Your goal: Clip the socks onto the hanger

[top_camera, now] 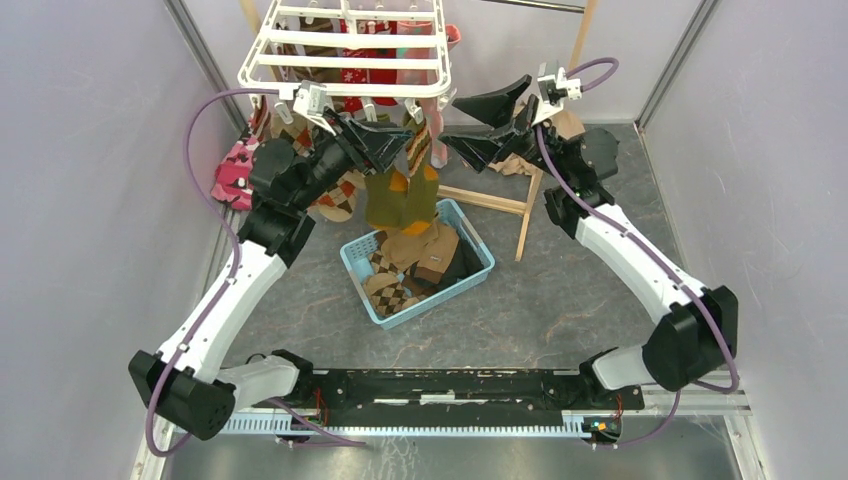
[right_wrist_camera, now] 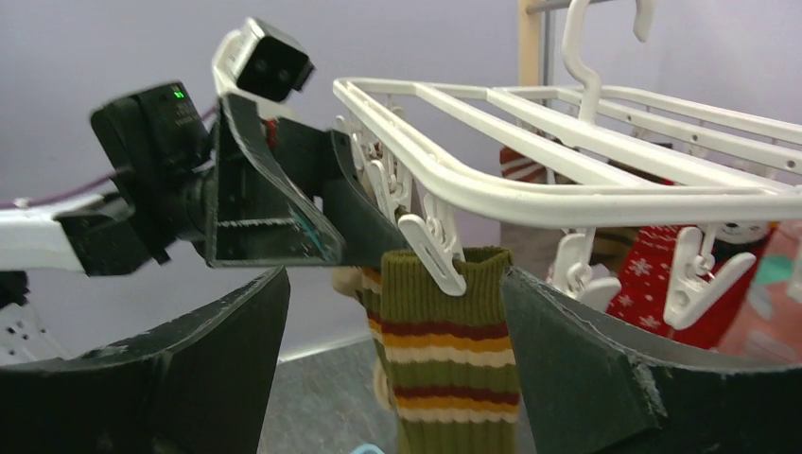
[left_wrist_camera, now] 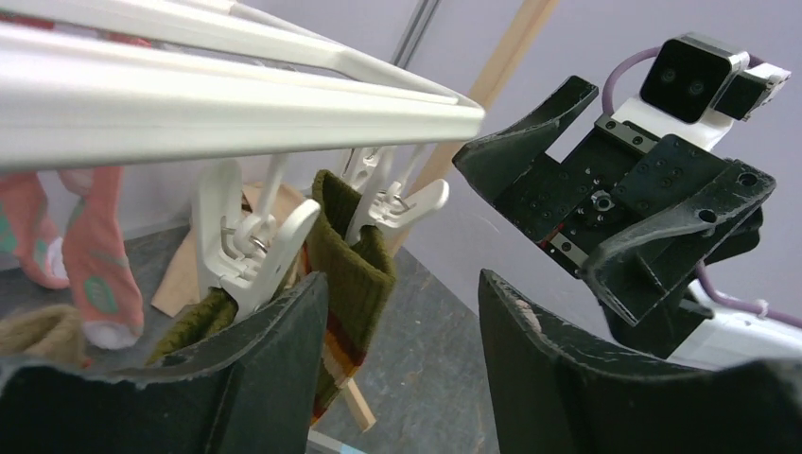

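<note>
The white hanger (top_camera: 345, 88) has olive socks with striped cuffs (top_camera: 400, 200) hanging from its front clips; in the right wrist view a clip (right_wrist_camera: 435, 255) sits on a striped cuff (right_wrist_camera: 444, 359). My left gripper (top_camera: 385, 150) is beside these socks, its fingers apart; in the left wrist view nothing clearly sits between the tips, with a cuff (left_wrist_camera: 350, 284) just beyond. My right gripper (top_camera: 465, 125) stands open to the right of the socks, empty.
A blue basket (top_camera: 360, 280) of loose socks lies on the floor below. A wooden stand (top_camera: 522, 225) is behind. Pink fabric (top_camera: 235, 180) lies at the left. The floor at right front is clear.
</note>
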